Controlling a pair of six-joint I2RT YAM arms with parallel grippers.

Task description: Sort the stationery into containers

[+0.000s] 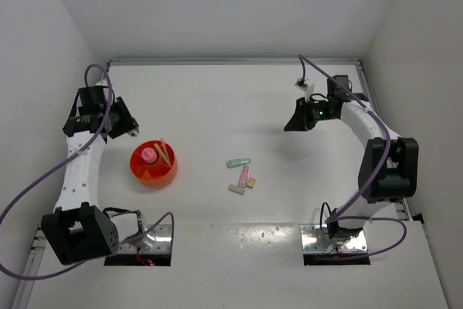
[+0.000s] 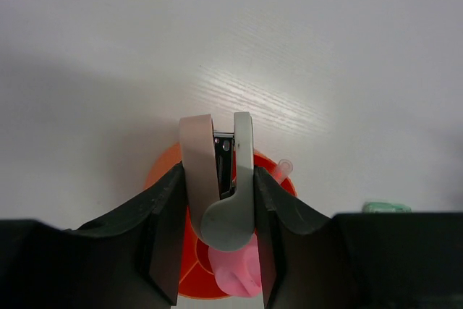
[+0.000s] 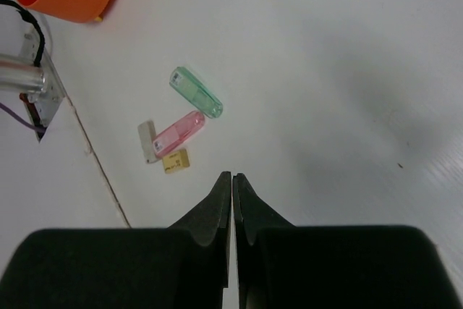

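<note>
My left gripper [image 1: 130,124] hangs just above and left of the orange round container [image 1: 163,171], shut on a pale U-shaped stationery piece [image 2: 228,226] with a metal insert, maybe a stapler or sharpener. The container holds pink items [image 1: 149,155] and sticks. On the table's middle lie a green piece [image 1: 238,162], a pink piece [image 1: 244,175], a grey block [image 1: 236,189] and a yellow block [image 1: 251,183]. My right gripper is shut, nothing between its fingers, right of these loose pieces.
The white table [image 1: 210,99] is clear at the back. Pale walls stand at the sides and back. The table's front edge runs below the loose pieces.
</note>
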